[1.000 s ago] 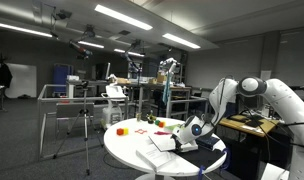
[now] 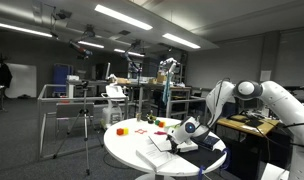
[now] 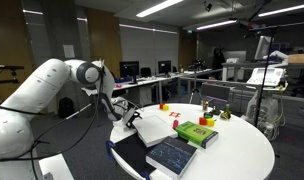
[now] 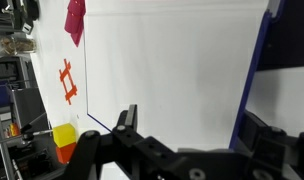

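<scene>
A white panel [image 4: 167, 75] with a thin blue edge fills the middle of the wrist view. My gripper stands at the bottom of that view with its black fingers [image 4: 129, 122] well apart. The panel's blue right edge runs down close to the right finger; whether they touch I cannot tell. In exterior view 2 the panel [image 3: 159, 126] lies tilted beside a dark blue book. There the gripper [image 3: 128, 119] is at the panel's far left end, its tips too small to make out.
A dark blue book [image 3: 170, 156] and a green book [image 3: 196, 135] lie on the round white table [image 3: 244, 150]. Red and yellow blocks [image 4: 65, 142] stand beyond the panel, past an orange-red mark [image 4: 67, 81]. The table's right side is clear.
My arm and gripper have shifted slightly to the left in exterior view 1. The other things on the table look unmoved.
</scene>
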